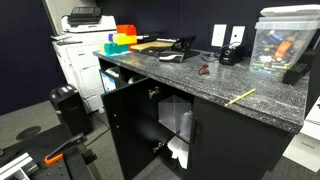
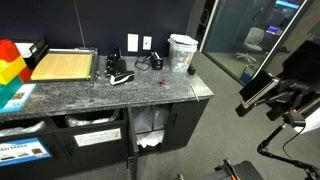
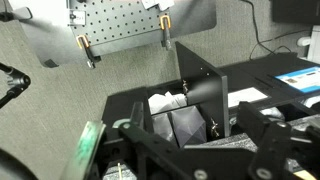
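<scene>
In the wrist view my gripper is open, its dark fingers spread wide at the bottom edge. Between and beyond them, with nothing seen gripped, lies the low cabinet, seen from above. One cabinet door point(image 1: 130, 125) stands swung out, while the door beside it point(image 1: 218, 140) is shut. Inside the opening are a grey bin point(image 1: 175, 114) and something white and crumpled point(image 1: 179, 150), also seen near the cabinet's floor in exterior view 2. Part of the dark arm point(image 2: 285, 85) shows at the right there; its fingers are hard to make out.
The speckled countertop point(image 1: 210, 80) carries a clear tub point(image 1: 280, 45) of colourful items, a red staple remover point(image 1: 204, 69), a yellow pencil point(image 1: 241, 97), a wooden board point(image 2: 62, 65) and coloured blocks point(image 2: 12, 72). Open floor point(image 2: 195, 155) lies before the cabinet.
</scene>
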